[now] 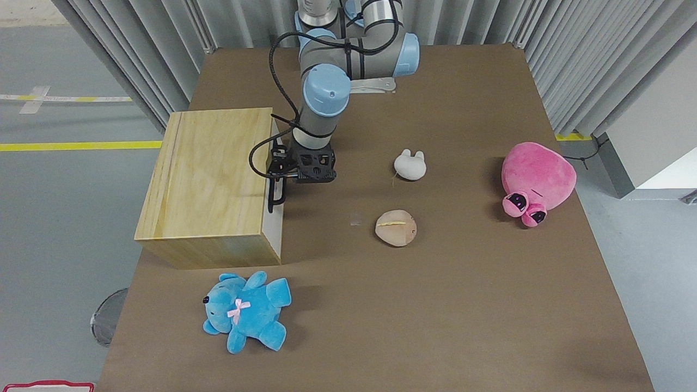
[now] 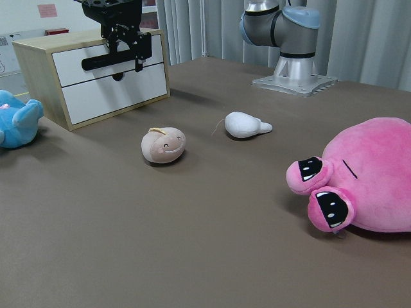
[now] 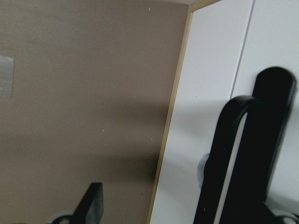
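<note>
My black gripper is at the front of a wooden cabinet with two white drawers. In the left view it sits at the upper drawer's long black handle. In the wrist view the handle fills the right side, with a dark gripper part at the bottom. Whether the fingers are open or closed round the handle is unclear; the front view hides them under the wrist housing.
A blue bear lies below the cabinet, a beige round plush and small white bunny right of it, a pink plush at the table's right edge. Bare tabletop fills the front right.
</note>
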